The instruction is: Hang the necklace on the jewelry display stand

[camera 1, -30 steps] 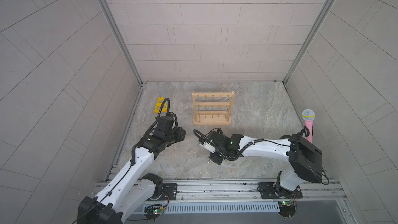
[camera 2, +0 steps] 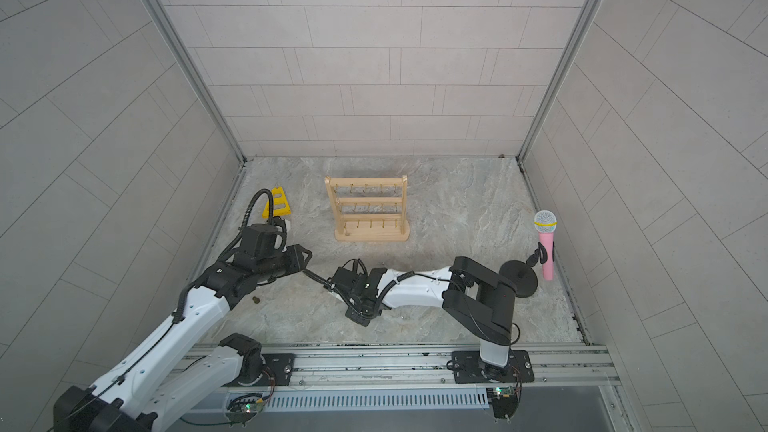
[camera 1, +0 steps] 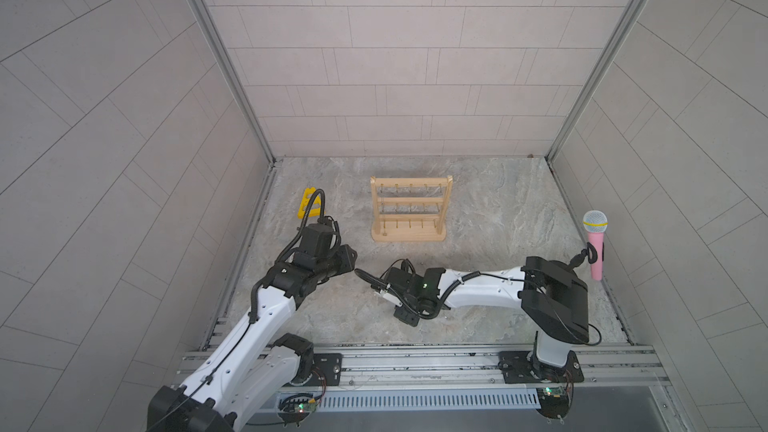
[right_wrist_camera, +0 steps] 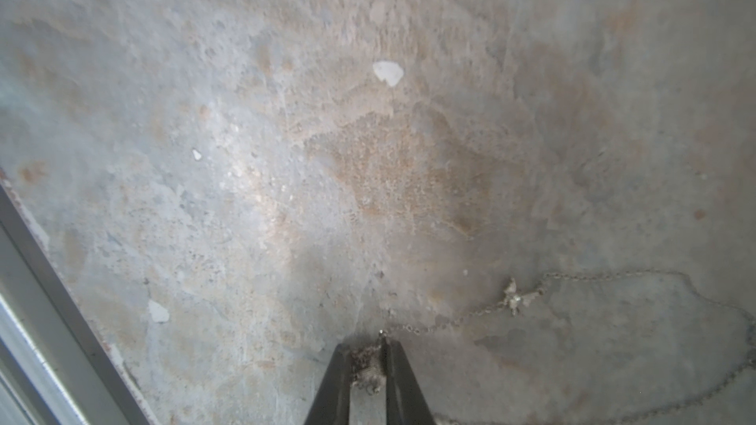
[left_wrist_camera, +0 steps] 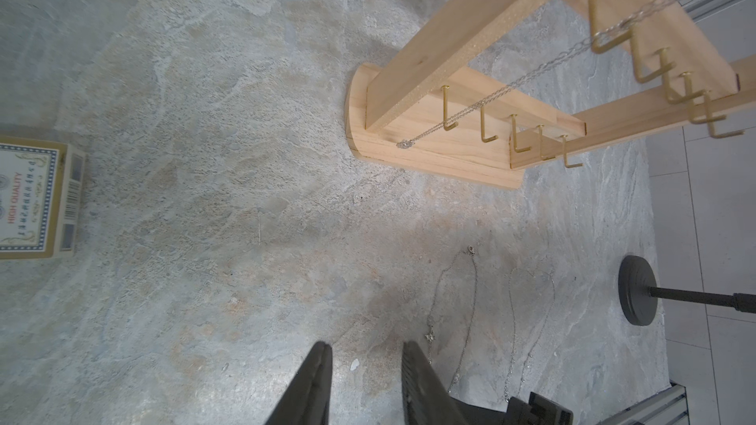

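The wooden display stand (camera 1: pixel 408 230) with brass hooks stands at the back centre; a silver chain (left_wrist_camera: pixel 519 81) crosses it in the left wrist view. My left gripper is part open over bare tabletop, fingers apart and empty. Two loose necklaces (left_wrist_camera: pixel 471 283) lie in front of the stand. My right gripper is low at the table, its fingertips narrowly apart over a bunched part of a necklace (right_wrist_camera: pixel 513 296); whether they grip it I cannot tell.
A yellow object (camera 1: pixel 309 201) and a boxed item (left_wrist_camera: pixel 31 196) are at the left. A pink microphone (camera 1: pixel 595 254) on a black stand (camera 2: pixel 518 278) is at the right edge. The back right of the tabletop is clear.
The right arm has moved left and down toward the near edge, over the necklace. The left arm is almost unchanged.
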